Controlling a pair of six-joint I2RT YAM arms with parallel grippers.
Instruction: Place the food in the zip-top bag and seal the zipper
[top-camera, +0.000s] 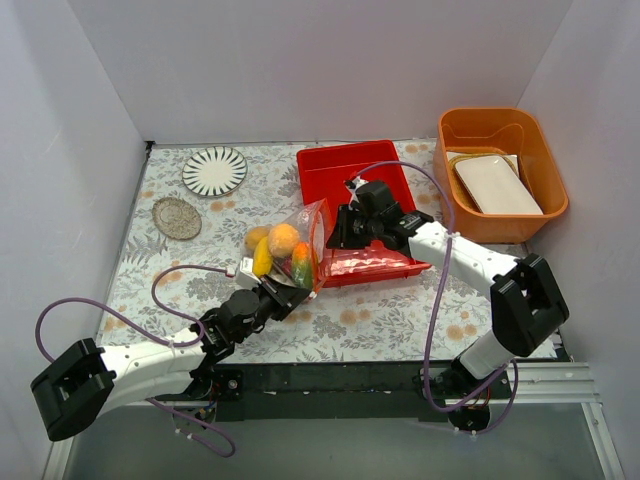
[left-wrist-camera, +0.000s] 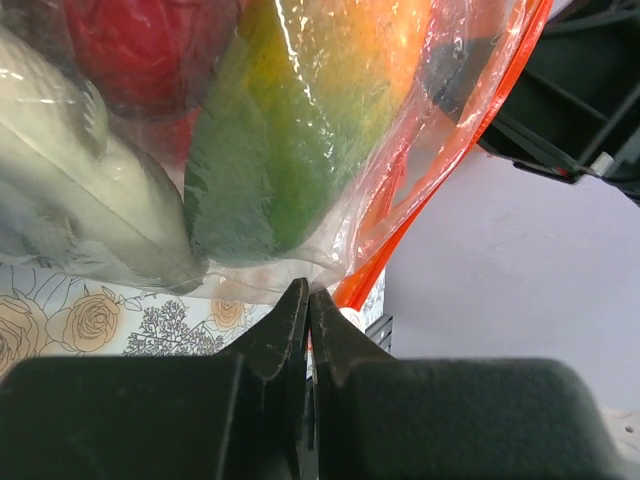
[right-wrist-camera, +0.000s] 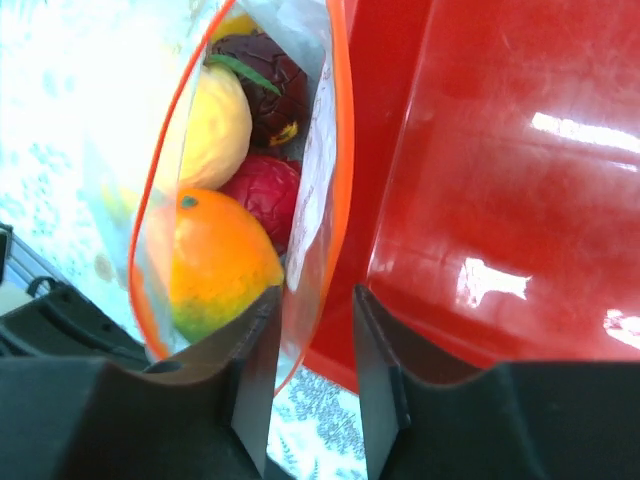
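Observation:
The clear zip bag (top-camera: 313, 225) with red zipper edges holds toy food: a mango (right-wrist-camera: 220, 260), a red fruit (right-wrist-camera: 262, 200), a yellow fruit (top-camera: 262, 256) and others. My left gripper is shut at the bag's lower corner; whether film lies between its fingertips is hard to tell. At the bag's right rim, my right gripper is part open, its fingers apart, with the zipper edge beside its left finger. In the top view it points down over the opening's right side.
A red bin (top-camera: 343, 157) lies behind and right of the bag. An orange container (top-camera: 548, 188) with trays stands at the back right. A striped plate (top-camera: 214, 170) and a speckled plate (top-camera: 176, 218) rest at left, with clear table around them.

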